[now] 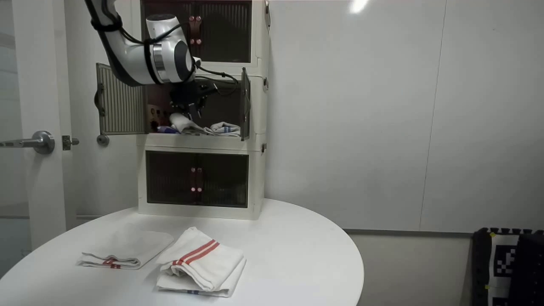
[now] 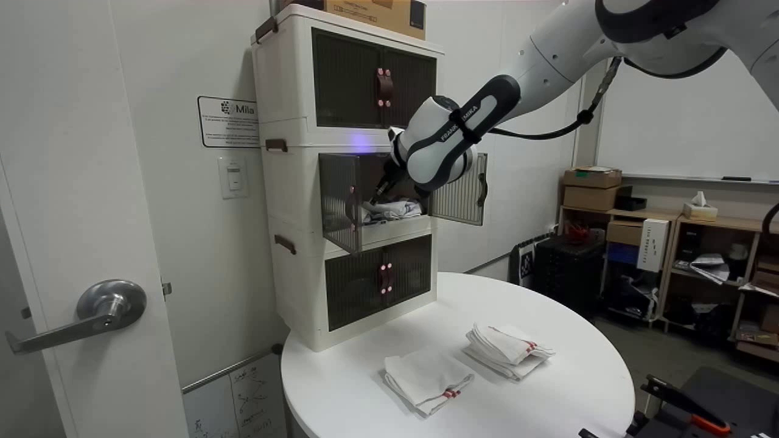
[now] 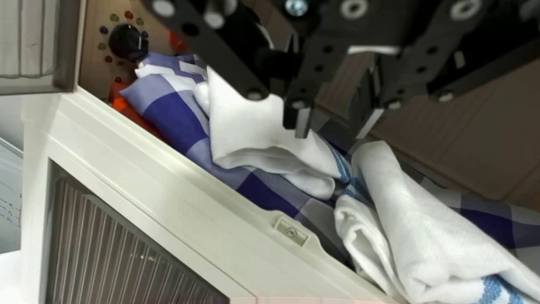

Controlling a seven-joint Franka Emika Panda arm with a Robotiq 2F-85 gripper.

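Observation:
Inside the cabinet's middle compartment, a folded white towel with a blue stripe (image 3: 253,126) rests on a blue-and-white checked cloth (image 3: 177,114). A second white towel with blue stripes (image 3: 420,228) lies to its right in the wrist view. My gripper is over these towels, its two fingertips apart and no cloth visibly pinched between them. One finger (image 3: 302,121) overlaps the first towel in that view; whether it touches cannot be told. From the front, my gripper (image 1: 194,111) hangs within the compartment opening, just above the towels.
Both compartment doors stand open, the left door (image 1: 121,102) and the right door (image 1: 245,104) flanking the arm. The cabinet's front ledge (image 3: 167,185) runs below the towels. On the round table (image 1: 301,245) lie folded white towels with red stripes (image 1: 204,260); its right side is clear.

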